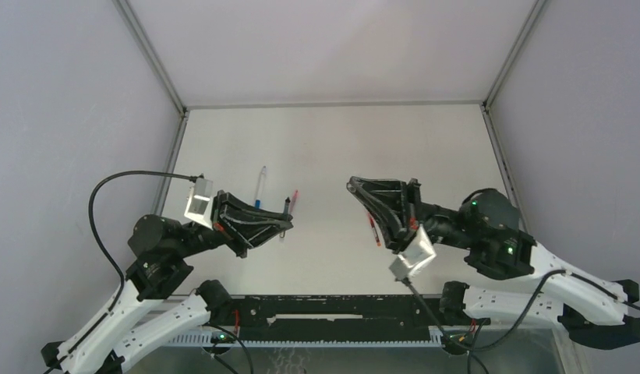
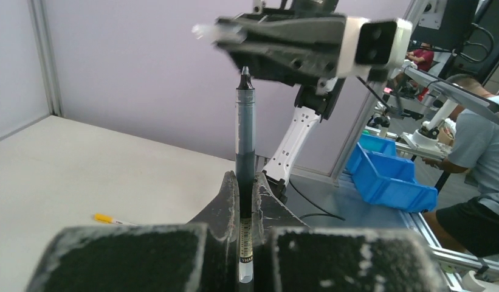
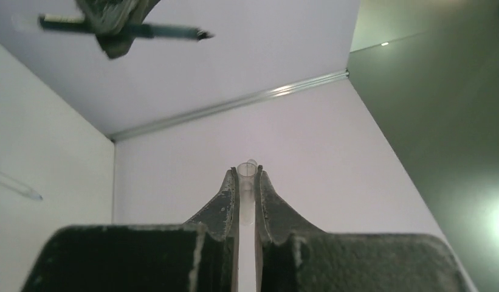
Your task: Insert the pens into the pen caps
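Note:
My left gripper [image 1: 287,223] is shut on a dark-bodied pen [image 2: 245,128], held upright in the left wrist view with its pointed tip up. My right gripper [image 1: 352,187] is raised to the right of it; between its fingertips sits a small clear pen cap [image 3: 247,188]. The two grippers are apart. On the table lie a blue-and-clear pen [image 1: 260,187], a red pen [image 1: 295,199], another red item [image 1: 373,227] partly under my right arm, and a yellow piece [image 2: 104,218].
The white table [image 1: 332,140] is mostly clear at the back and centre. Pale walls enclose it at the back and both sides. A dark strip [image 1: 379,312] runs along the front edge.

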